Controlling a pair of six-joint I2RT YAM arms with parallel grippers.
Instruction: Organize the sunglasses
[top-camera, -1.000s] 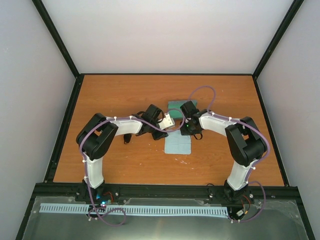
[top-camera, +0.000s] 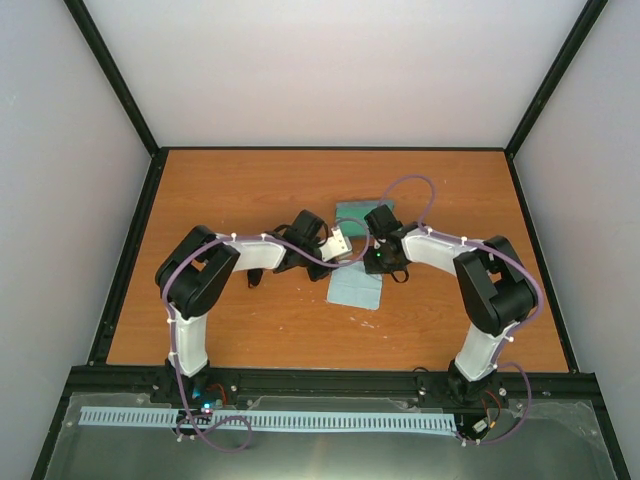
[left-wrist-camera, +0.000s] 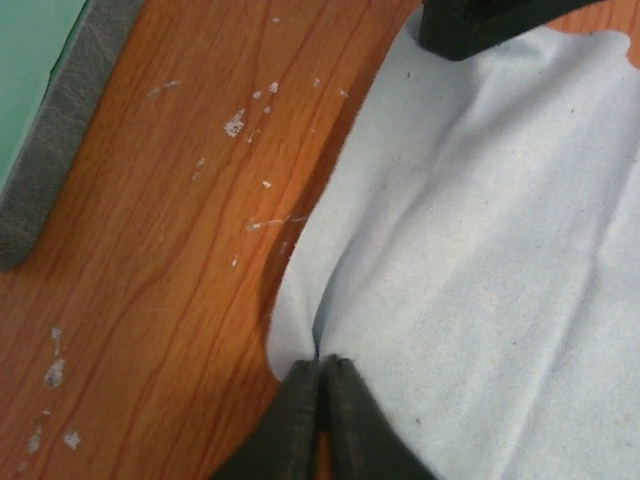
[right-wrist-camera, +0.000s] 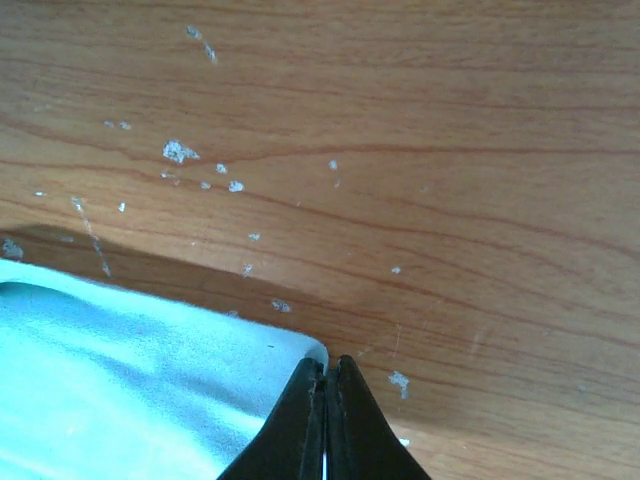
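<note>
A pale blue cloth (top-camera: 353, 290) lies on the wooden table between the arms; in the left wrist view it looks white and rumpled (left-wrist-camera: 470, 250). My left gripper (top-camera: 330, 268) is low at the cloth's upper left corner; its blurred fingers sit on the cloth's edge in the left wrist view, how far apart is unclear. My right gripper is shut on the opposite upper corner of the cloth. A dark object (top-camera: 255, 280), perhaps the sunglasses, lies partly hidden under the left arm.
A green case (top-camera: 352, 212) with a grey edge (left-wrist-camera: 55, 150) lies just behind the cloth. The table is bare at the sides and front.
My right gripper has shifted slightly toward the front and right, and the cloth looks a little more skewed. The left arm is nearly still.
</note>
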